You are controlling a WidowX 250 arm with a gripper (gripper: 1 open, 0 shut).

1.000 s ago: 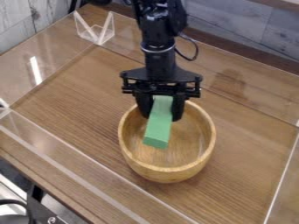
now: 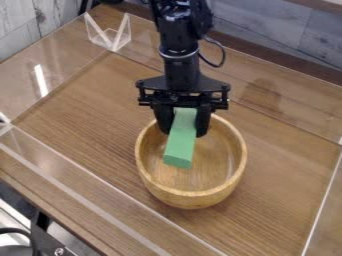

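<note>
My black gripper [image 2: 183, 112] hangs from the top centre over a yellow-tan bowl [image 2: 190, 186] on the wooden table. It is shut on a light green block [image 2: 181, 141], which is held upright at a slight tilt inside the bowl's outline, its upper end between the fingers. Whether the block's lower end touches the bowl's floor I cannot tell.
The wooden table [image 2: 74, 120] is clear to the left and right of the bowl. Pale walls line the back right, and clear plastic brackets and a black cable sit at the left edge.
The gripper and green block have shifted very slightly up and to the left over the last second; the bowl stays in place.
</note>
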